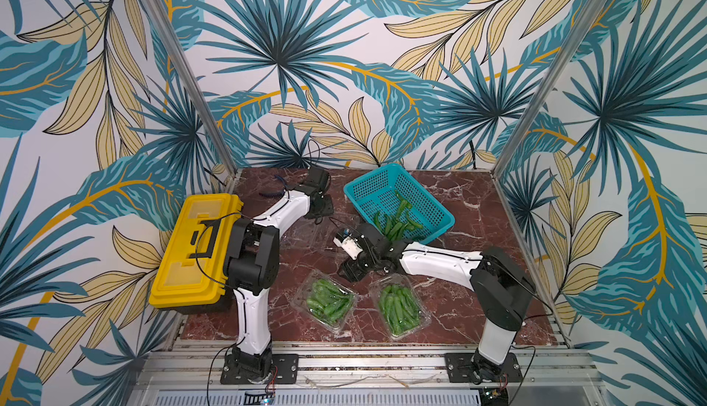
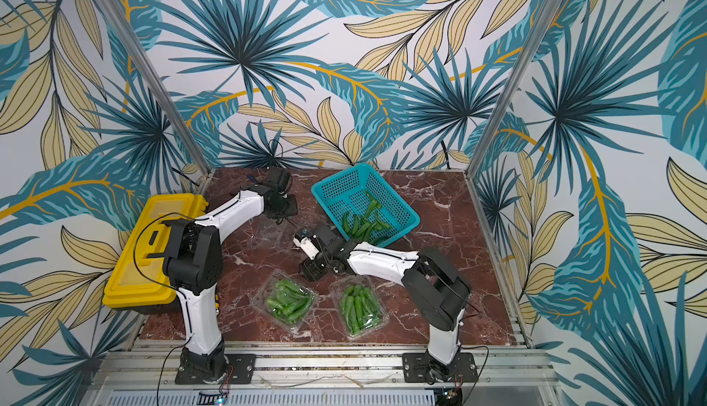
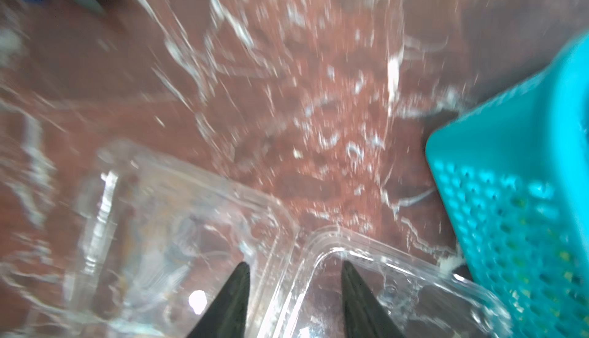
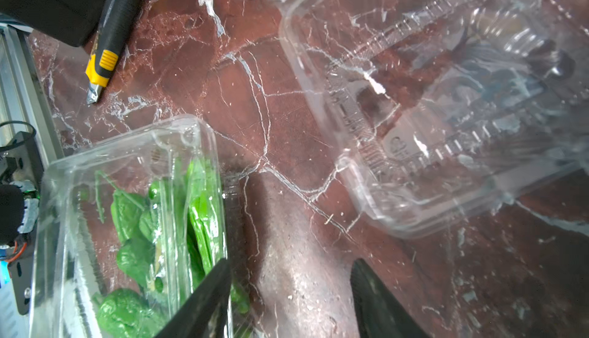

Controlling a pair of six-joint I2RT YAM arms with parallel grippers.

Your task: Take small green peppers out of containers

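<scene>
My left gripper is shut on the empty clear container (image 3: 184, 233), whose hinged walls run between its fingers; in the top left view this gripper (image 1: 322, 210) is left of the basket. My right gripper is open and empty above bare table; the top left view has it (image 1: 351, 266) between the basket and the filled containers. Green peppers (image 2: 358, 308) fill one clear container (image 2: 383, 326) at the front; a second filled container (image 2: 254, 303) sits to its left. Loose peppers (image 1: 397, 221) lie in the turquoise basket (image 1: 434, 210).
The yellow toolbox (image 1: 195, 251) flanks the left arm. A yellow-black cutter (image 4: 113, 28) lies on the table near the filled container in the right wrist view. Bare table is right of the basket.
</scene>
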